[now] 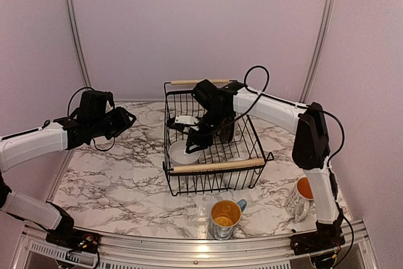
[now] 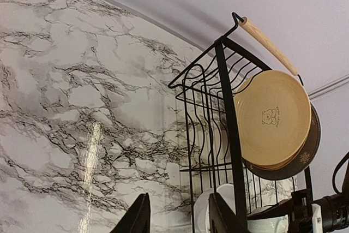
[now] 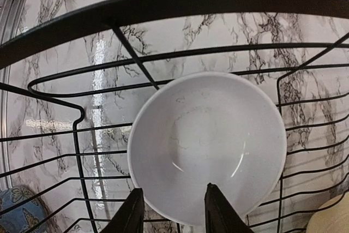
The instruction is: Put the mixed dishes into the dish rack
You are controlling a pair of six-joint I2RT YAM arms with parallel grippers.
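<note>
A white bowl point(image 3: 206, 135) lies in the wire dish rack point(image 1: 219, 167), at its left front in the top view. My right gripper is over it, open, fingers spread at the bowl's lower edge with nothing visibly held. Cream and dark plates point(image 2: 272, 107) stand in the rack. My left gripper is open and empty, left of the rack. An orange-lined mug point(image 1: 224, 218) with a blue handle stands in front of the rack, and a patterned mug point(image 1: 296, 200) stands at right, partly behind the right arm.
The marble table point(image 1: 113, 174) is clear left of the rack. The right arm reaches across the rack from the right. Walls enclose the back and both sides.
</note>
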